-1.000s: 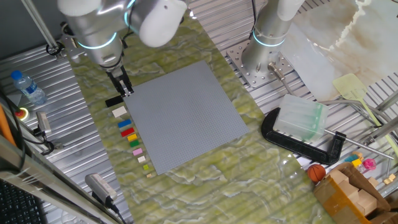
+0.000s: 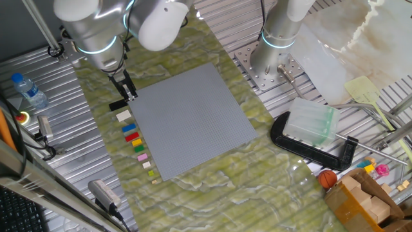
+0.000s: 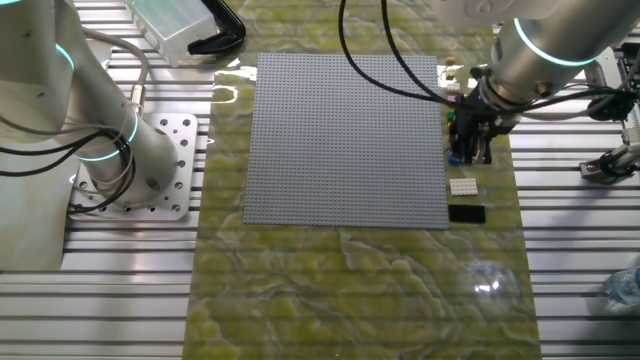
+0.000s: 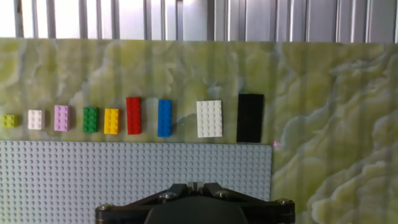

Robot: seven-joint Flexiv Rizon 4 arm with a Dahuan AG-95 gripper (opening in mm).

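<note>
My gripper appears shut at the lower edge of the wrist view, over the grey studded baseplate [image 4: 137, 171]; no brick shows between its fingertips. Beyond the plate's edge lies a row of bricks: black [image 4: 250, 118], white [image 4: 209, 119], blue [image 4: 164, 118], red [image 4: 134, 116], yellow [image 4: 111, 121], green [image 4: 90, 119], pink [image 4: 61, 118], small white [image 4: 35, 119] and lime [image 4: 9, 121]. All lie apart from each other. From exterior view 1, the fingers show near the plate's corner, close to the black brick [image 2: 118, 104]. The plate [image 3: 345, 140] is bare.
My arm's base [image 2: 264, 67] stands right of the mat. A black clamp [image 2: 312, 151] and a clear box [image 2: 311, 121] lie at the mat's right edge, with a cardboard box [image 2: 351, 209] below. A bottle [image 2: 30, 91] stands left. The mat's front is clear.
Over the last second the arm has shifted slightly to the left in exterior view 1. The bricks and baseplate have not moved.
</note>
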